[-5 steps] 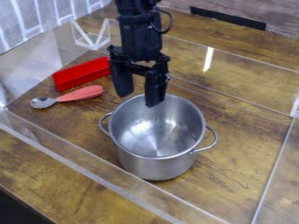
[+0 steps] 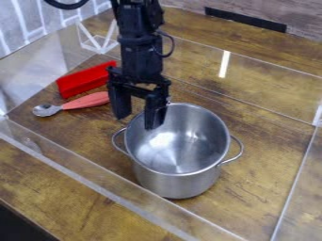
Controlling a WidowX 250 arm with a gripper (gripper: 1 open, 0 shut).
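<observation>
The black gripper (image 2: pixel 137 105) hangs open above the back-left rim of a large steel pot (image 2: pixel 179 162) with two side handles, its two fingers apart and pointing down. I see nothing held between them. Left of the gripper, a spoon (image 2: pixel 86 102) with a pink-red handle and metal head lies on the wooden surface, with a red block (image 2: pixel 86 80) behind it.
Bare wooden table (image 2: pixel 258 85) extends behind and to the right of the pot. A transparent edge runs along the left and front, and a white frame stands at the back left.
The gripper has shifted slightly left and downward over the pot's back rim. The spoon and red block look essentially unchanged, but the pot has shifted slightly to the right.
</observation>
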